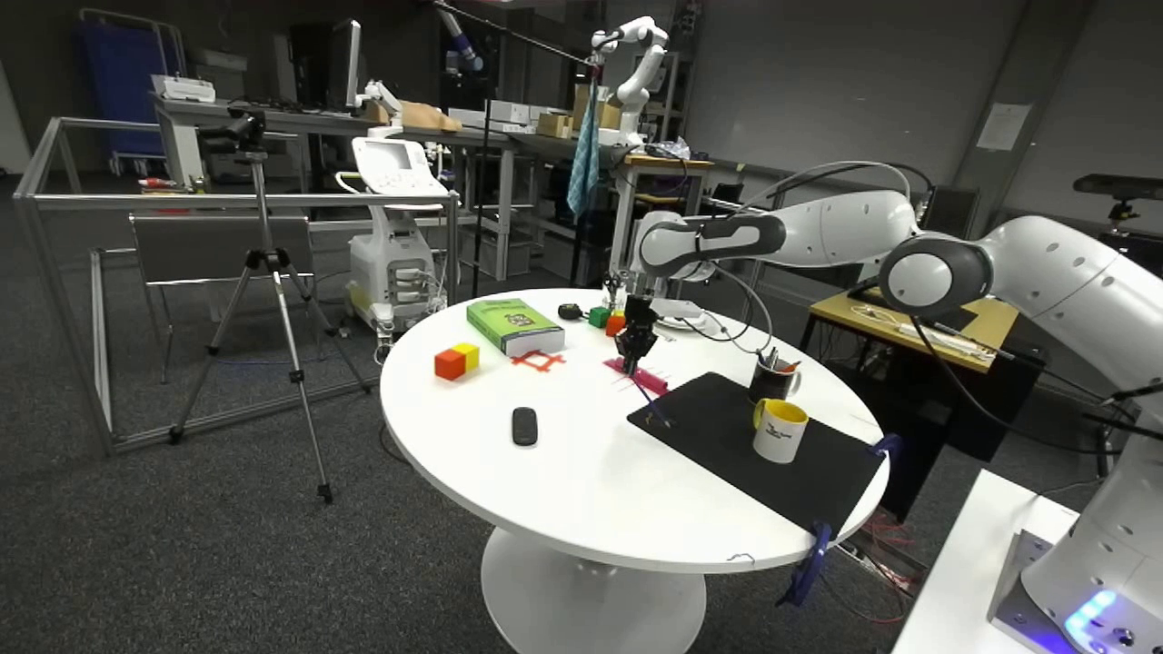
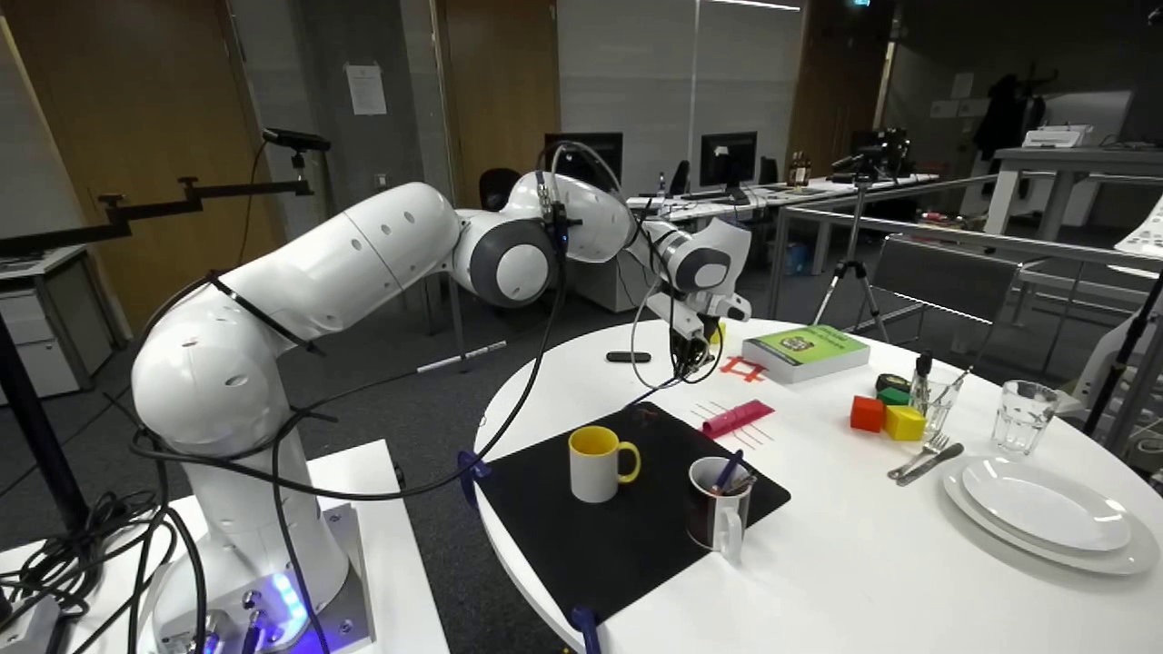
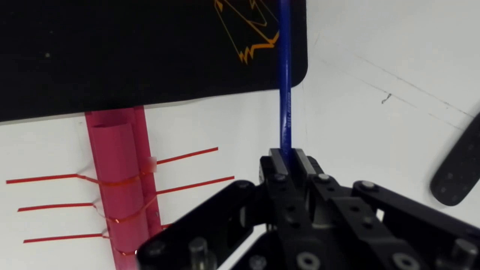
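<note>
In the wrist view a thin blue pencil-like rod point(image 3: 285, 85) runs away from my gripper, which is shut on one end of it. The rod reaches over the corner of the black mat point(image 3: 135, 58), and its far end leaves the frame. In exterior view 1 the rod point(image 1: 651, 404) slopes from the gripper point(image 1: 632, 369) to the mat's corner; whether its tip touches there I cannot tell. A pink rolled piece point(image 3: 117, 157), crossed by red strips, lies on the white table left of my fingers, apart from them.
A white-yellow mug point(image 1: 779, 434) and a mug of pens point(image 2: 720, 501) stand on the mat. A dark remote-like object point(image 1: 524, 426), a green book point(image 1: 512, 325) and coloured blocks point(image 1: 450, 363) surround the work area. White plates point(image 2: 1047, 507) lie farther off. The table's front left is clear.
</note>
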